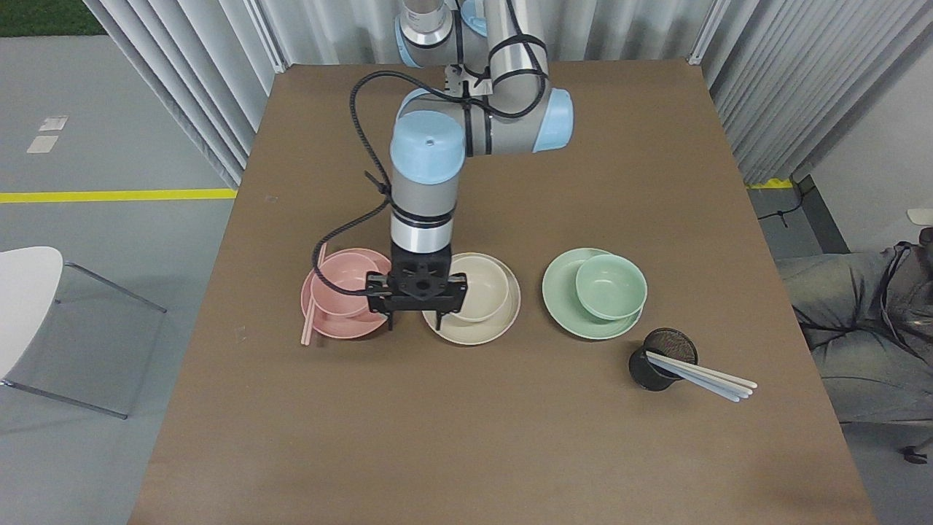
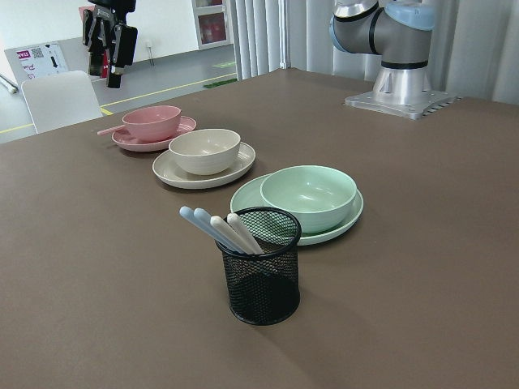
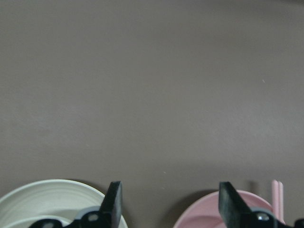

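Observation:
My gripper (image 1: 415, 322) hangs above the gap between the pink bowl (image 1: 337, 289) and the cream bowl (image 1: 481, 289), its fingers apart with nothing between them in the wrist view. Each bowl sits on a matching plate. Pink chopsticks (image 3: 278, 199) lie on the pink plate beside that bowl. A mint bowl (image 1: 610, 287) rests on a mint plate (image 1: 564, 293) at the right. In front of it, a black mesh cup (image 2: 263, 296) holds white and pale blue chopsticks (image 2: 227, 231) leaning out.
The table (image 1: 437, 437) is otherwise clear in front of the plates. The robot's base (image 2: 401, 97) stands at the back. A person sits at the right edge and a white chair (image 1: 26, 297) stands off the left side.

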